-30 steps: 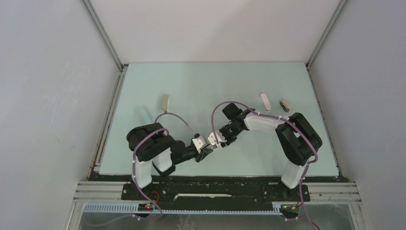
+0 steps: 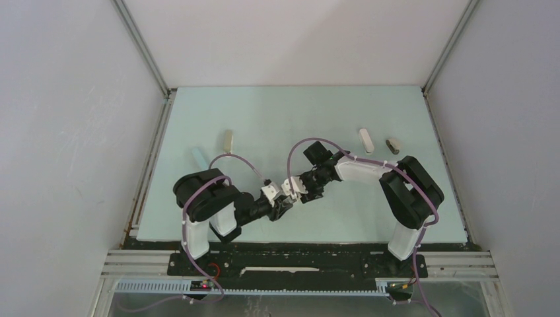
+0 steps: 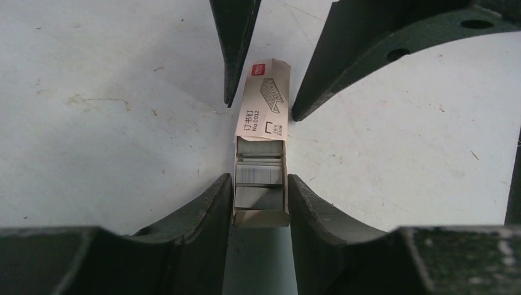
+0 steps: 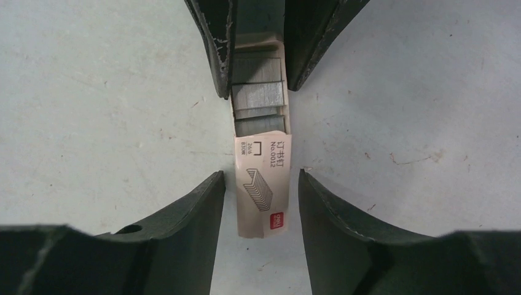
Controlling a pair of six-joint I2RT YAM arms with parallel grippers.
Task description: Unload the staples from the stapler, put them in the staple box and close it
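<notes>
A staple box with a pale printed sleeve [image 3: 264, 101] is slid partly open, and rows of grey staples [image 3: 259, 175] show in its tray. In the left wrist view my left gripper has its fingers against both sides of the tray's near end. Around the sleeve stands my right gripper, open, with a gap on each side in the right wrist view. From above, the grippers meet near the table's front middle and mostly hide the box. I cannot tell which object is the stapler.
At the right of the table lie a white block [image 2: 366, 140] and a small grey-brown object [image 2: 393, 145]. A beige block [image 2: 228, 141] and a light-blue strip [image 2: 200, 158] lie at the left. The back middle is clear.
My right gripper has shifted slightly left, towards my left gripper. The left arm has barely moved. The objects at the sides stay where they were.
</notes>
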